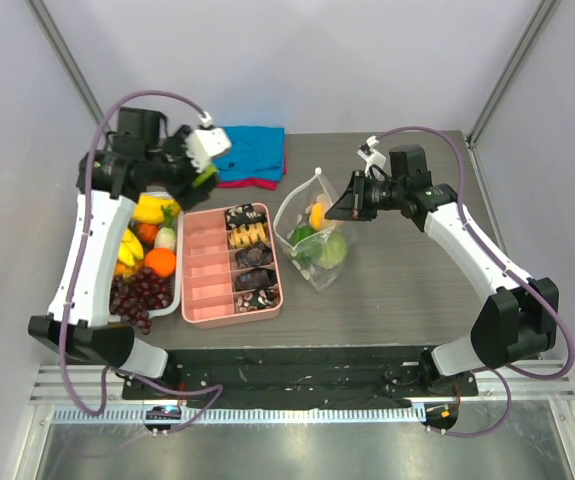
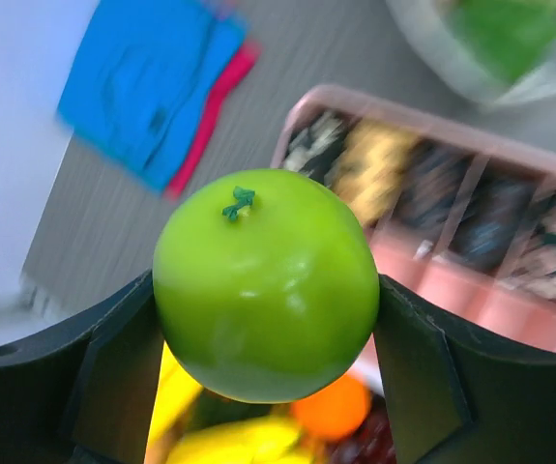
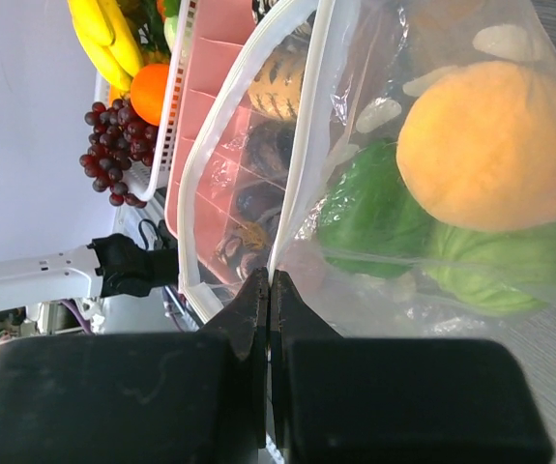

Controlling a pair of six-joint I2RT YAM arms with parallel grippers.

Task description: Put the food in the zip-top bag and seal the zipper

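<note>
Between the fingers of my left gripper is a round green fruit [image 2: 266,319] with a small dark stem, held clear of the table. In the top view that fruit [image 1: 205,176] peeks out from under the blurred arm, above the back of the basket. My right gripper is shut on the edge of the clear zip top bag [image 3: 302,145], whose mouth gapes to the left. Inside the bag lie an orange-yellow round item [image 3: 495,145], a dark green item [image 3: 365,217] and a pale green one [image 3: 510,266].
A pink divided tray [image 1: 205,272] with several dark packets stands between bag and basket. The white basket [image 1: 176,290] holds bananas, an orange [image 1: 160,262] and grapes [image 1: 139,298]. Blue cloth [image 1: 257,152] lies folded at the back. Bare table [image 1: 407,290] spreads right of the bag.
</note>
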